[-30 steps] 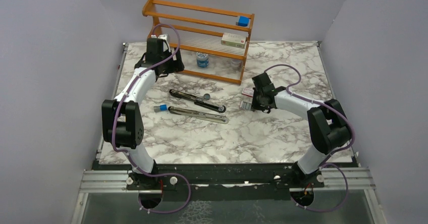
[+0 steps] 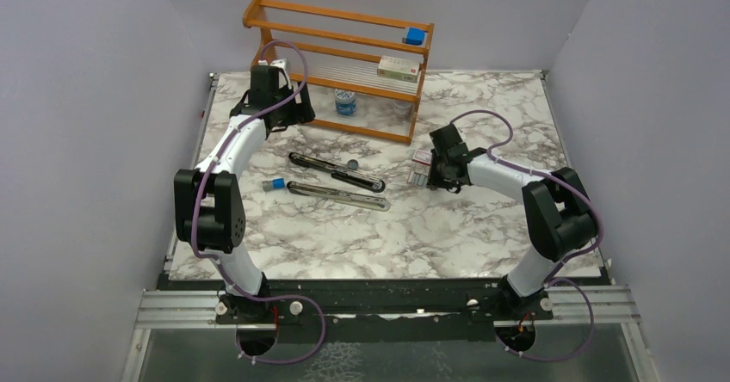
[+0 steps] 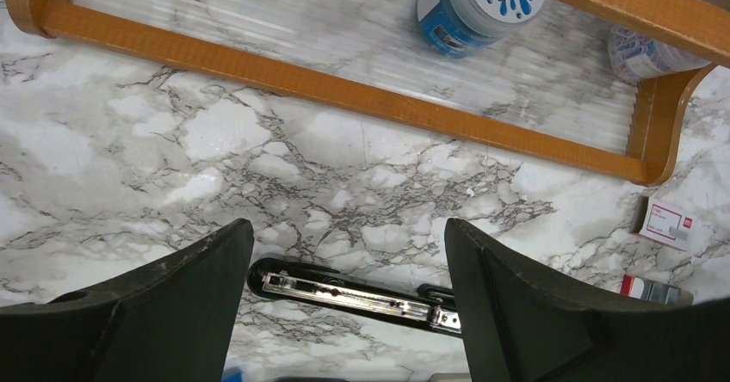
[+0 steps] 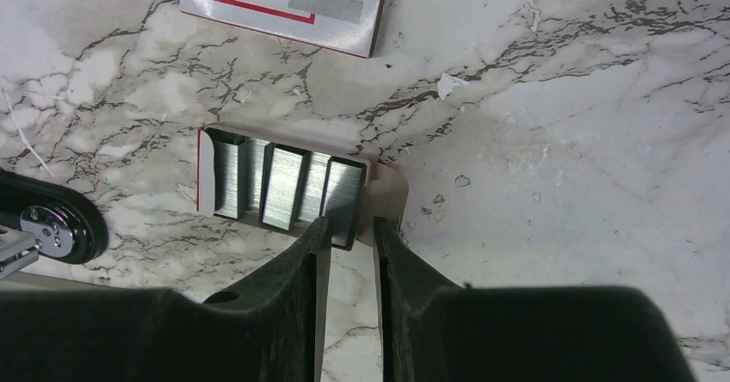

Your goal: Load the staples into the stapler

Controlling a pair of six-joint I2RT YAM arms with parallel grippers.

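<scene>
In the right wrist view an open staple box (image 4: 250,130) lies on the table with several silver staple strips inside. My right gripper is shut on the rightmost staple strip (image 4: 344,191) at its lower end; the box's end wall also seems to lie between the fingers. That strip's lower end sticks out past the box edge. The long black stapler (image 2: 314,162) lies opened out left of the box, its rail facing up; its other long part (image 2: 337,195) is in front. My left gripper hangs open and empty near the rack.
A closed staple box (image 4: 284,3) lies just behind the open one. At the back stands a wooden rack (image 2: 344,127) holding a blue-labelled jar (image 2: 345,102) and a carton (image 2: 398,68). A small blue item (image 2: 274,184) lies left of the stapler. The table front is clear.
</scene>
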